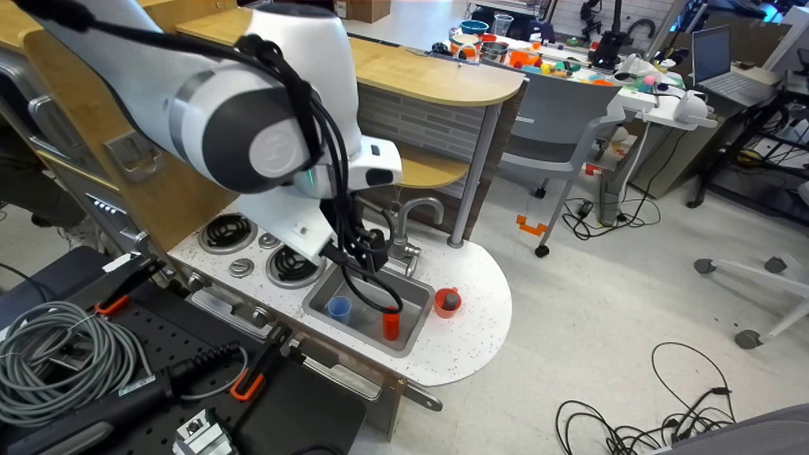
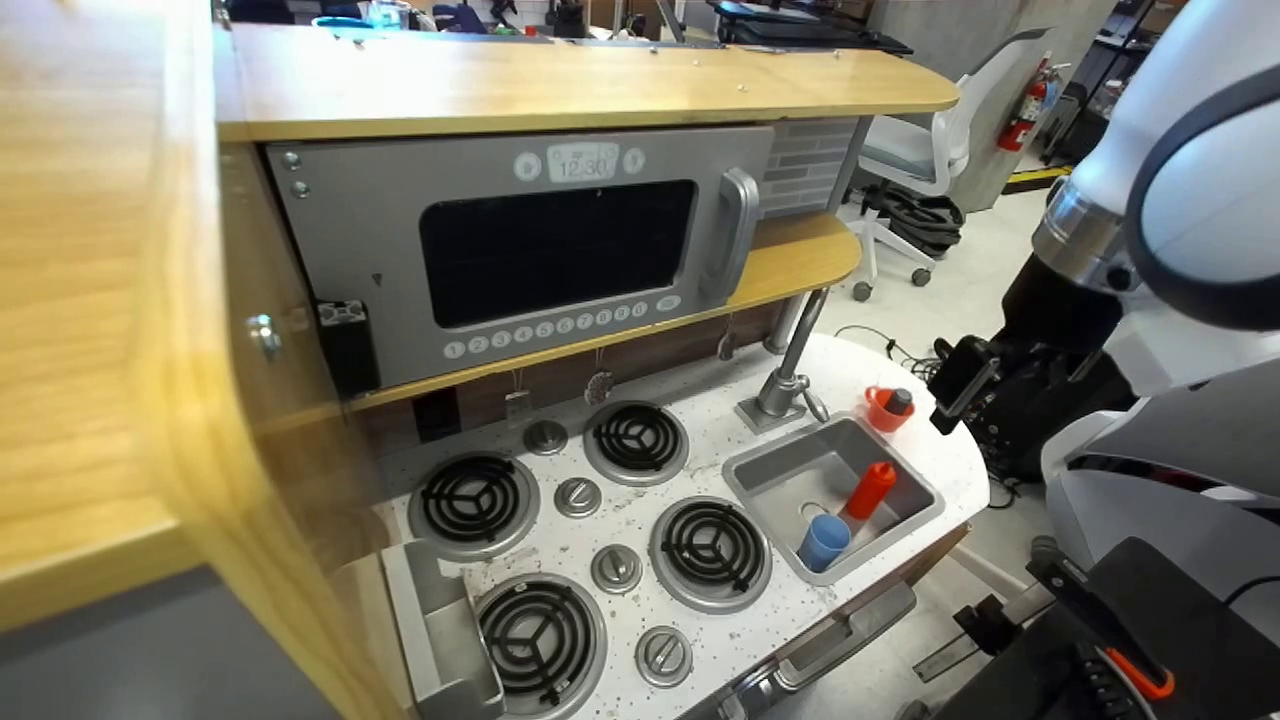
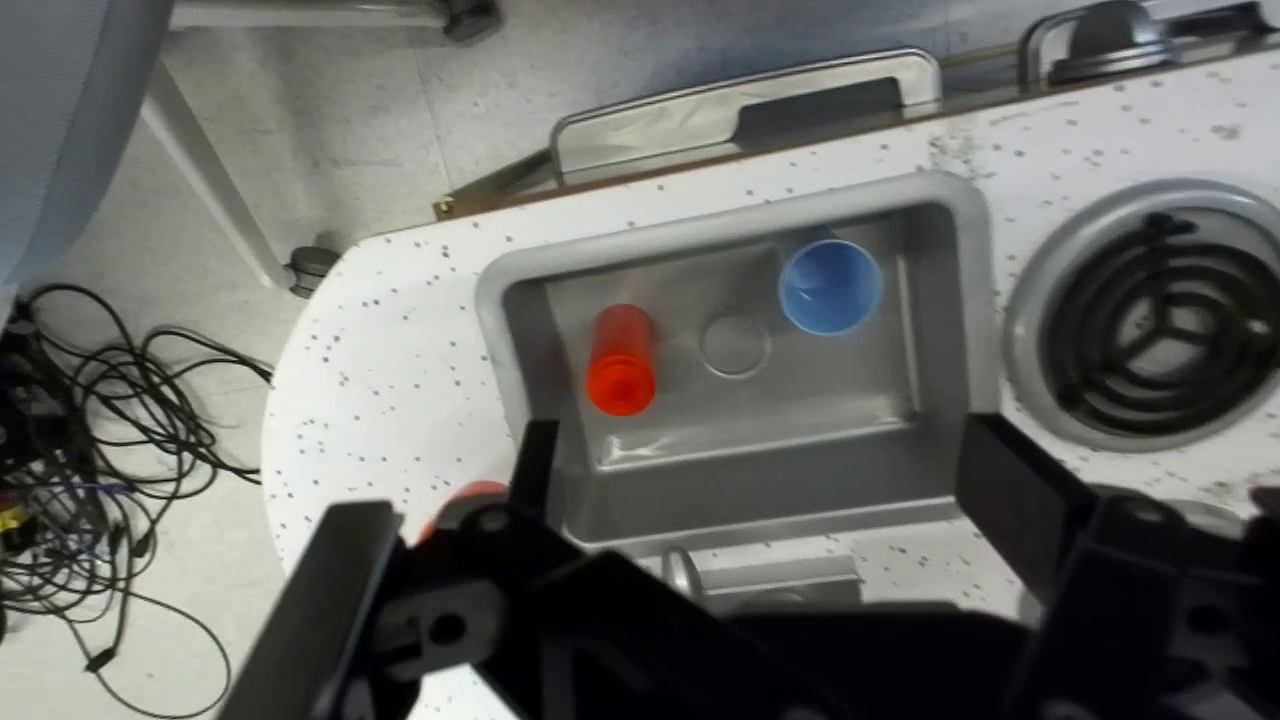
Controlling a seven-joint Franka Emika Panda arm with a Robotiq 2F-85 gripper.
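Inside the grey sink [image 3: 768,521] lie a red bottle [image 3: 620,360] and a blue cup [image 3: 829,286], set apart from each other. A red cup [image 2: 888,410] with a dark thing in it stands on the white counter beside the sink; in the wrist view, my gripper's left side hides most of it. My gripper is open above the sink, fingers spread wide, nothing between them. Both the bottle and the blue cup lie beyond the fingertips in the wrist view.
Beside the sink, the grey faucet [image 1: 413,227] rises close to my gripper. Stove burners [image 2: 710,542] and knobs cover the counter's other half. A microwave [image 2: 552,240] and wooden shelf [image 2: 792,258] stand along the back. The counter's rounded end [image 1: 478,341] is mostly clear.
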